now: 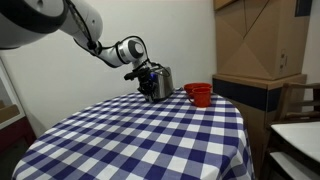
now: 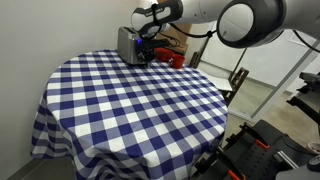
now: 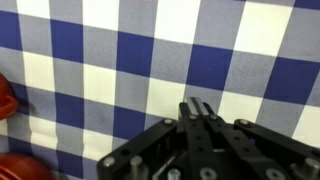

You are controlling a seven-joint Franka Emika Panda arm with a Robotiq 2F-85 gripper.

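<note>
Low over the far part of the checkered table, my gripper is shut, and nothing shows between its fingers. In exterior view 1 the gripper (image 1: 148, 93) is in front of a silver toaster (image 1: 163, 82), partly covering it. To the right of the toaster are two red cups, the nearer red cup (image 1: 201, 96) with its handle showing. The wrist view has only blue and white cloth beneath the fingertips, with red edges of the cups (image 3: 20, 167) at the left.
A blue and white checkered cloth covers the table (image 2: 120, 110), whose middle and front are bare. Cardboard boxes (image 1: 260, 45) stand behind it, and a chair (image 1: 292, 105) is at the right.
</note>
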